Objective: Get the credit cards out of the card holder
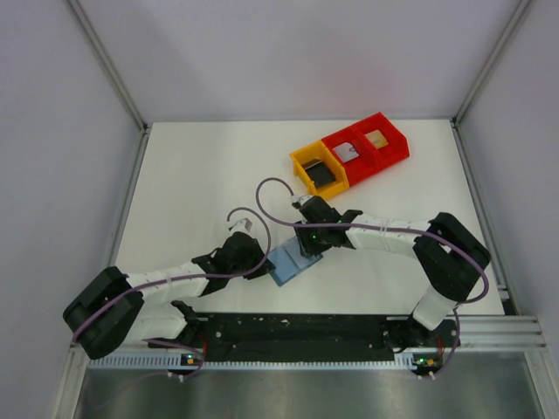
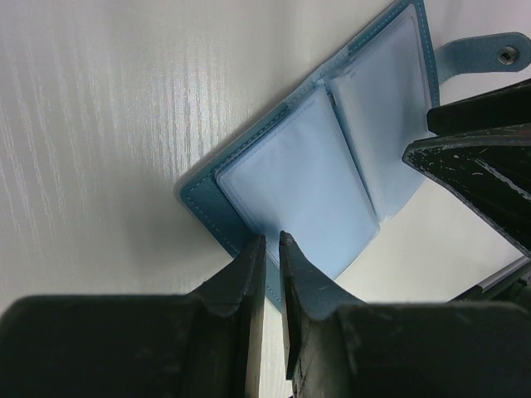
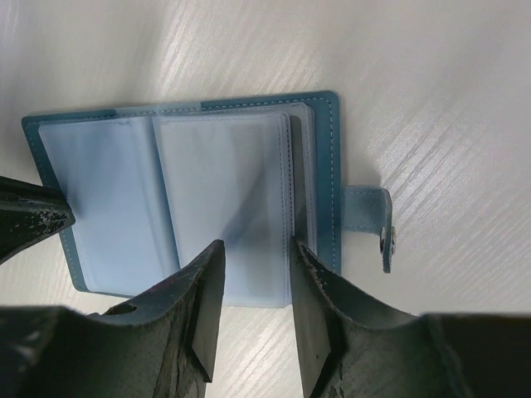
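The card holder lies spread open on the table, a blue-grey case with stitched edges and translucent sleeves. A snap strap sticks out from one end. No separate credit card can be made out; the sleeves look pale and cloudy. My left gripper is shut on the holder's near end, and the border runs under its tips. Over the other half stands my right gripper, part open. One of its fingers is above the sleeve, the other beside the layered sleeve edge. Nothing shows held between them.
Behind the holder stands a tray with a yellow compartment and red compartments, containing a black item and small cards or papers. The table is clear at the left and right.
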